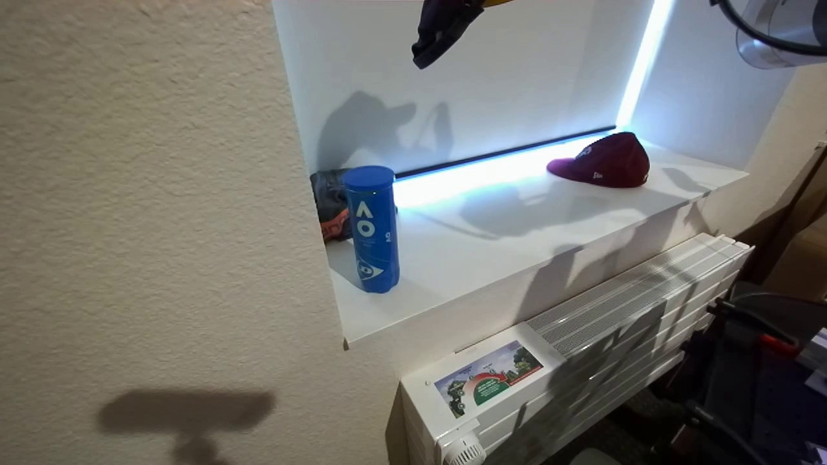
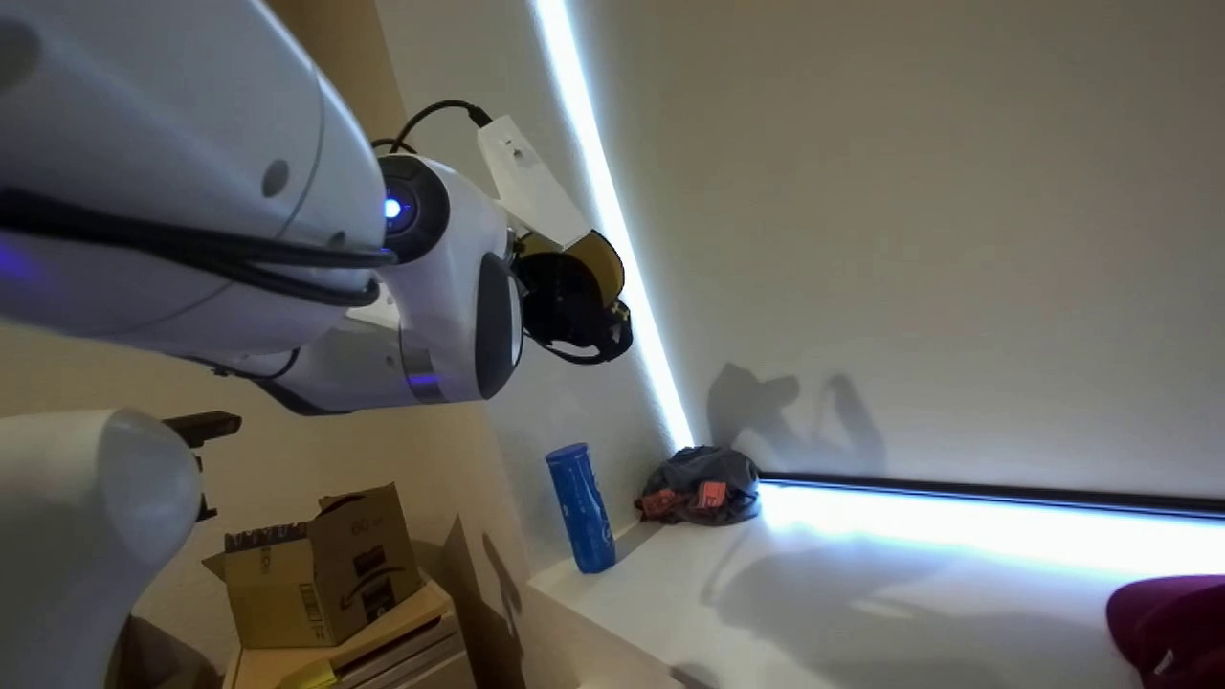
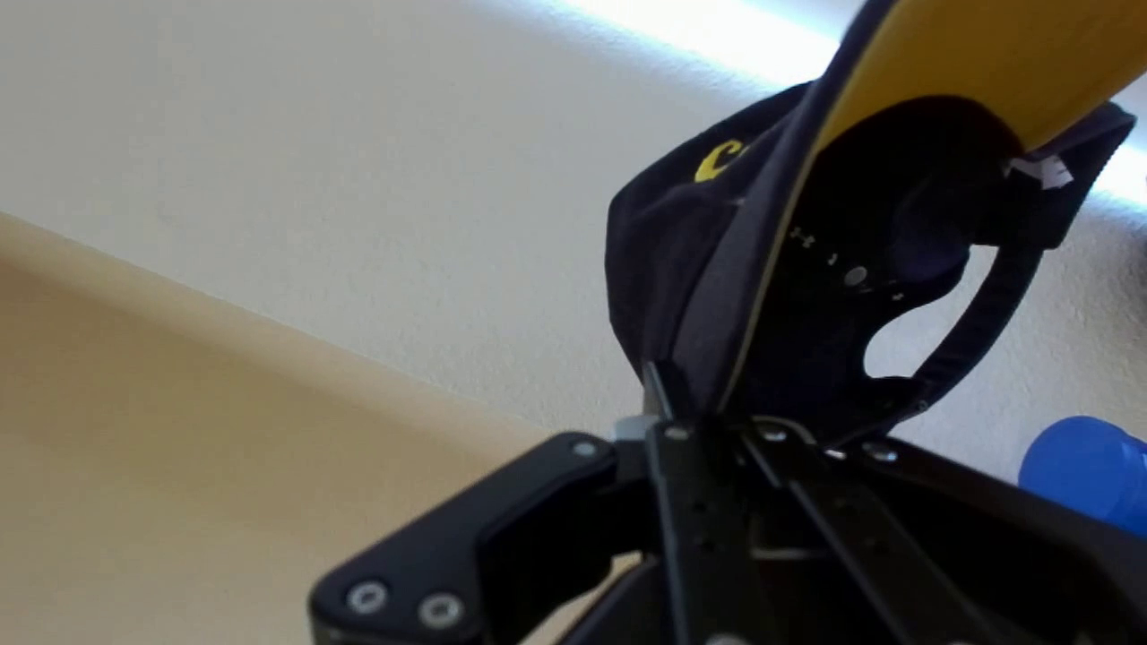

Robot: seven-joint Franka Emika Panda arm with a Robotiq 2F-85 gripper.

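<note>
A black cap with a yellow underbrim [image 3: 968,54] hangs in the air, and my gripper is shut on its brim in the wrist view. The opening and strap at the back of this cap [image 2: 563,299] face away from the arm in exterior view 2. Only its dark lower part [image 1: 443,31] shows at the top of exterior view 1, high above the sill. On the sill's left end stands a blue tennis ball can [image 1: 372,232], upright. Behind it lies a grey and orange cap [image 2: 702,484]. A maroon cap [image 1: 605,163] rests farther right.
Between the can and the maroon cap the white sill [image 1: 473,248] is clear. Below it runs a white radiator [image 1: 636,287]. A cardboard box [image 2: 333,574] stands in the corner, and wall borders the sill's left end.
</note>
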